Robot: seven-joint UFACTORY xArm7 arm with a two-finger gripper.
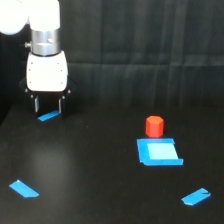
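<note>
At the upper left of the camera view, my gripper (pixel 48 104) hangs from the white arm, low over the dark table. Its two dark fingers look spread apart, and nothing shows between them. A red, roughly six-sided object (pixel 154 126) is right of centre, well away from the gripper. Just in front of it lies a square outlined in blue, with a pale middle (pixel 162 152). In the image the red object's lower edge meets the square's back edge; whether they touch cannot be made out.
Strips of blue tape mark the table: one strip (pixel 49 116) by the gripper, another strip (pixel 24 188) at the front left, a third strip (pixel 196 197) at the front right. A dark curtain (pixel 140 50) hangs behind. The table's middle is bare.
</note>
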